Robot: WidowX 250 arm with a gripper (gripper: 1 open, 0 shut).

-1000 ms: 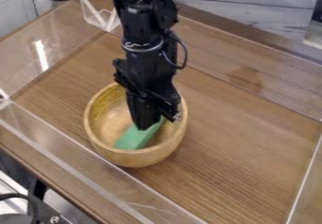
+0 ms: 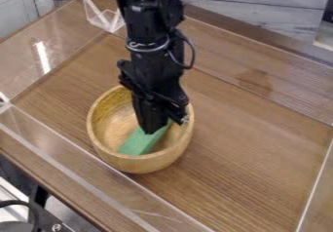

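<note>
A round tan bowl (image 2: 107, 136) sits on the wooden table at the lower middle, with a green object (image 2: 139, 145) lying inside it. My black gripper (image 2: 154, 119) reaches down from the top into the bowl, right over the upper end of the green object, whose top part it hides. The gripper appears shut; whether anything is between its fingertips cannot be seen clearly.
The wooden table (image 2: 254, 168) is clear to the right of the bowl, and a transparent plastic thing stands behind it at the left. A white wall runs along the back, and black cables lie at the lower left beyond the table's edge.
</note>
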